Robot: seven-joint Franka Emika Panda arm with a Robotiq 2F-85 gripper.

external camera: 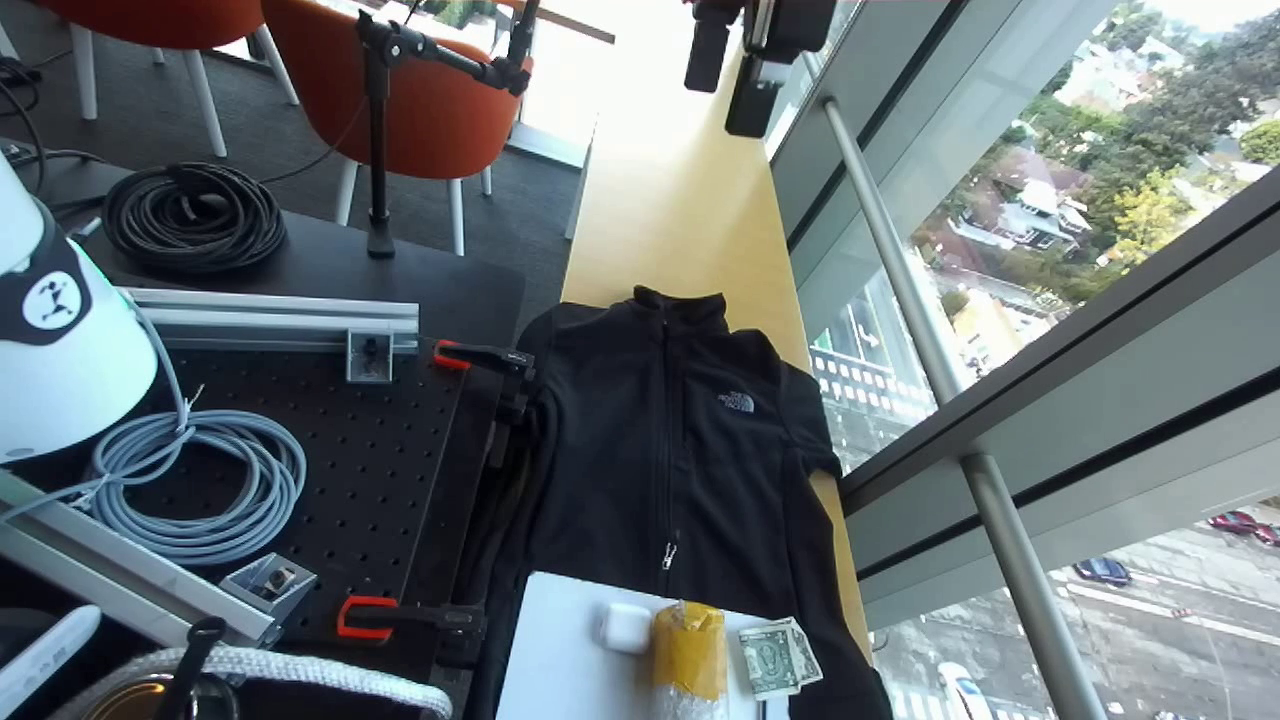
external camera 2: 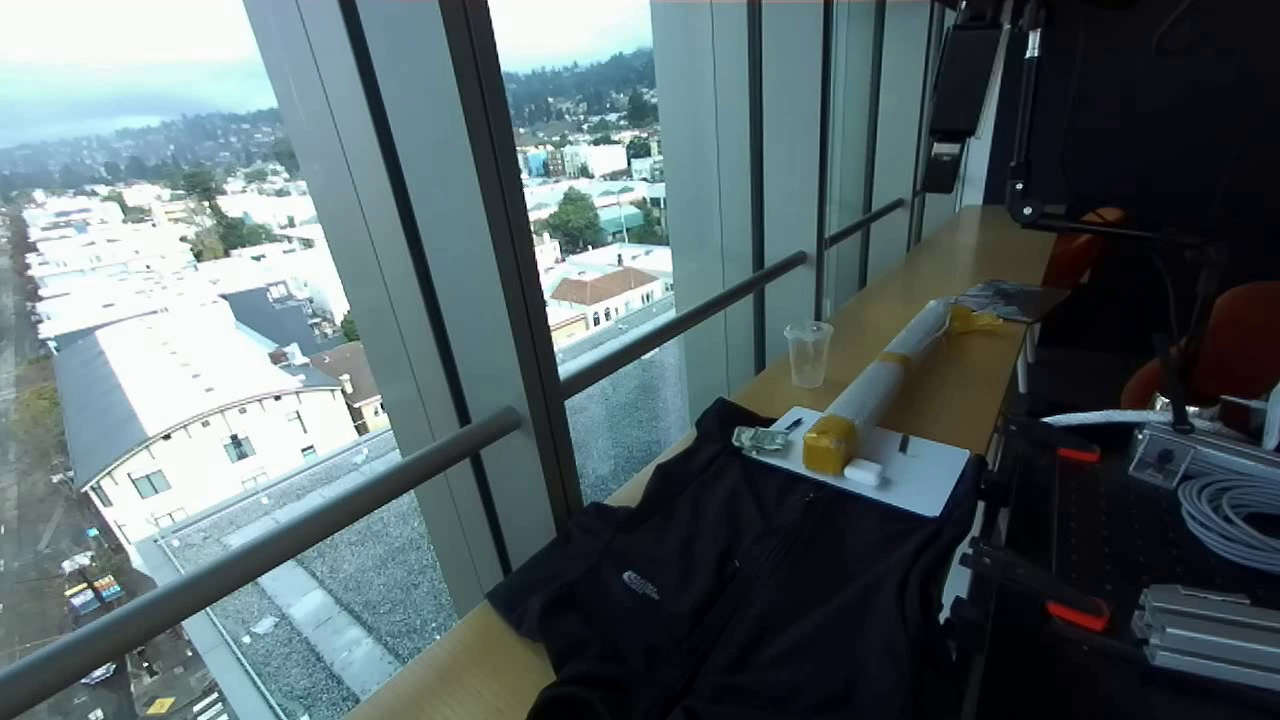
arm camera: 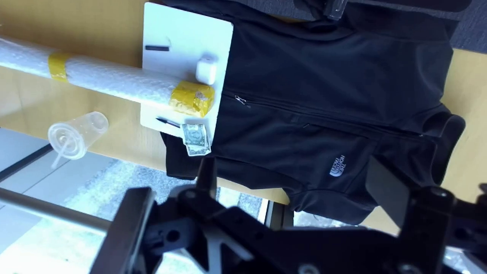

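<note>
High above the table, my gripper [external camera: 729, 96] stands open at the top of exterior view 1, with empty space between its fingers [external camera: 752, 106]. In the wrist view its fingers are spread wide at the bottom. A black zip jacket [external camera: 612, 444] lies flat, front up, well below the gripper. A white board [arm camera: 182, 27] rests on the jacket's hem. On the board are a small white case [arm camera: 206, 70], dollar bills [arm camera: 195, 137], a dark pen [arm camera: 167, 121], a short black strip [arm camera: 157, 48] and the yellow-taped end of a wrapped tube [arm camera: 123, 82].
A clear plastic cup [external camera 2: 809, 354] with a straw stands near the window side. A metal rail [external camera: 894, 252] runs along the glass. Red-tipped clamps [external camera: 450, 355] hold the black perforated table [external camera: 348, 456] beside the jacket. Bare wood [external camera: 672, 204] extends beyond the collar.
</note>
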